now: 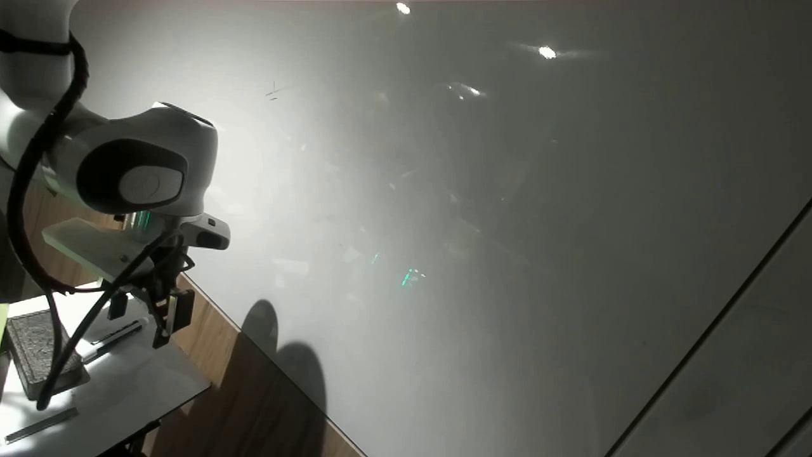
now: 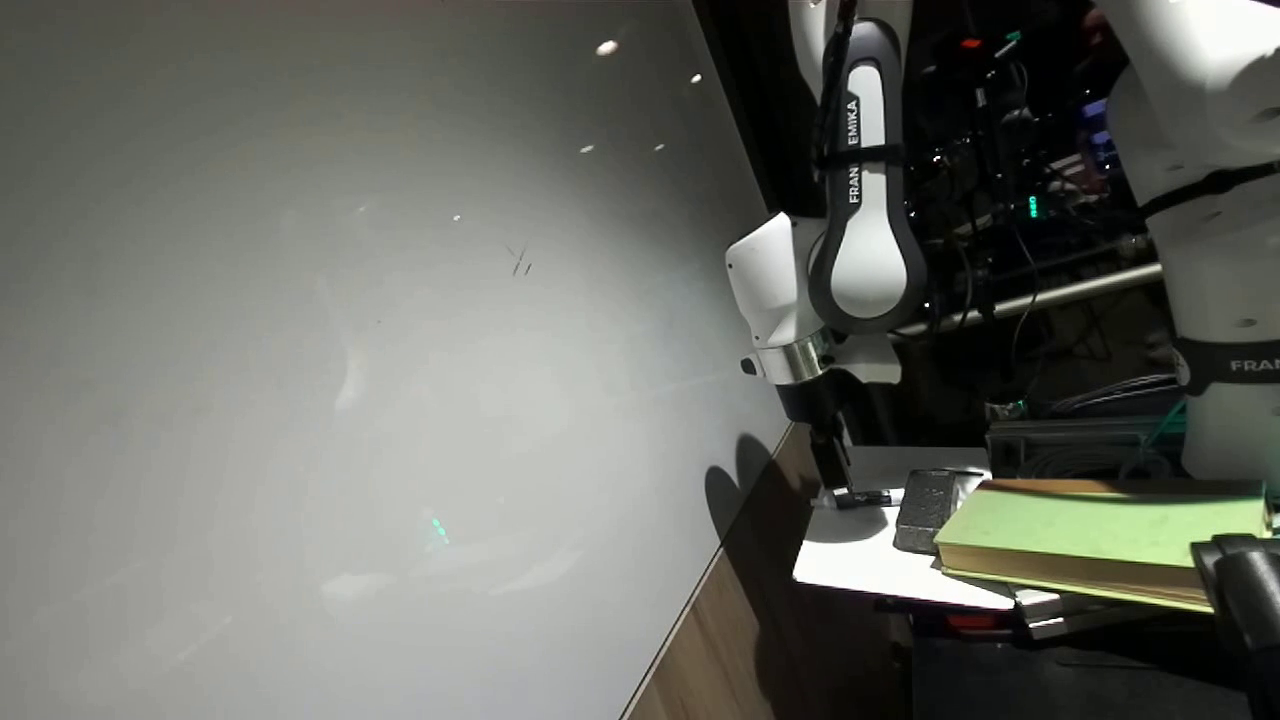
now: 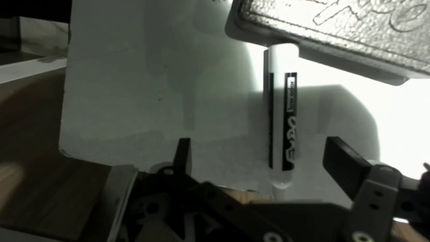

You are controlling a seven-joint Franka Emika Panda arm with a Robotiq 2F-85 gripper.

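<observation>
A white marker (image 3: 278, 117) with a black label lies on the small white table (image 3: 117, 96). In the wrist view my gripper is open, one finger to either side of the marker, nearer the right one; nothing is held. How high the fingers (image 3: 346, 165) are above the table is hard to tell. From the first exterior view, the marker (image 1: 113, 340) shows beside my gripper (image 1: 144, 312). The second exterior view has the gripper (image 2: 836, 480) over the table, close to the marker (image 2: 866, 498).
A dark grey textured block (image 3: 342, 36), likely an eraser, sits just past the marker's far end. Another thin stick-like item (image 1: 42, 425) lies on the table. A large whiteboard (image 1: 495, 228) stands alongside, with faint strokes on it. Green books (image 2: 1104, 528) occupy the table's other side.
</observation>
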